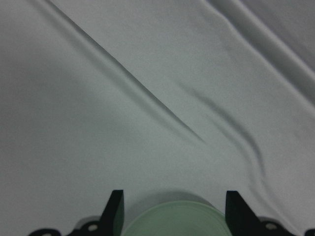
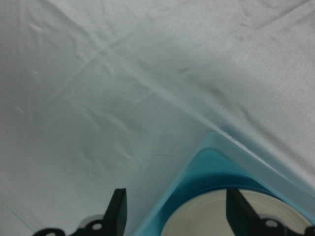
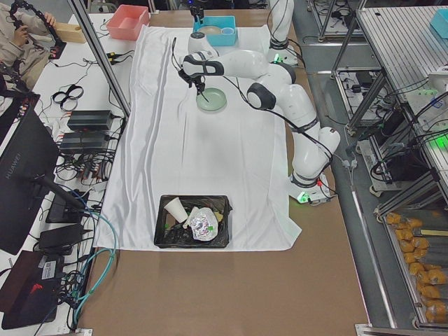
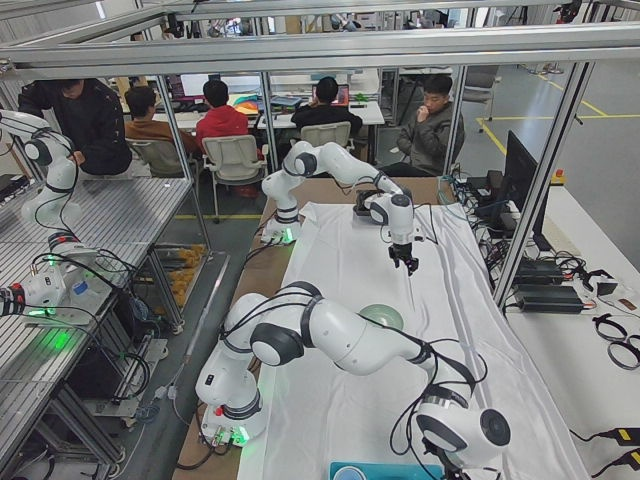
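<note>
A pale green plate [image 3: 211, 101] lies flat on the white cloth [image 3: 182, 147]; my left gripper [image 3: 197, 89] is just above it, and in the left wrist view its fingers [image 1: 113, 216] stand open over the plate's edge. A blue bin [image 3: 227, 40] at the far end holds a cream plate [image 2: 192, 221] and a small blue cup [image 4: 350, 474]. My right gripper is over the bin's corner, open, its fingers apart, with the cream plate seen below between them.
A black-lined bin [image 3: 168, 234] with a white cup, foil and other rubbish sits at the near end. A pink bin [image 3: 128, 21] stands off the cloth at the far left. The middle of the cloth is clear.
</note>
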